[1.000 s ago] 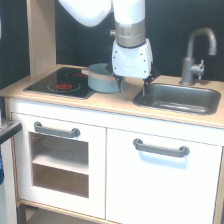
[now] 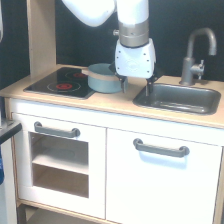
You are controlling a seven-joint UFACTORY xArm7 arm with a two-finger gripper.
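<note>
A grey-blue pot (image 2: 103, 80) stands at the right edge of the black hob (image 2: 60, 83), on the light wooden counter. Just right of the pot, my gripper (image 2: 137, 86) points down over the counter between hob and sink. Its two dark fingers (image 2: 150, 86) stand apart, with no object visible between them. Part of the pot's right side is close to, or behind, the left finger; whether they touch I cannot tell.
A dark sink (image 2: 180, 97) with a grey tap (image 2: 194, 60) lies to the right. Below are a glass-fronted oven (image 2: 62, 165) and a white cupboard door (image 2: 160, 180). The counter's front strip (image 2: 110, 106) is bare.
My gripper has shifted slightly to the right, away from the pot. The pot looks unmoved.
</note>
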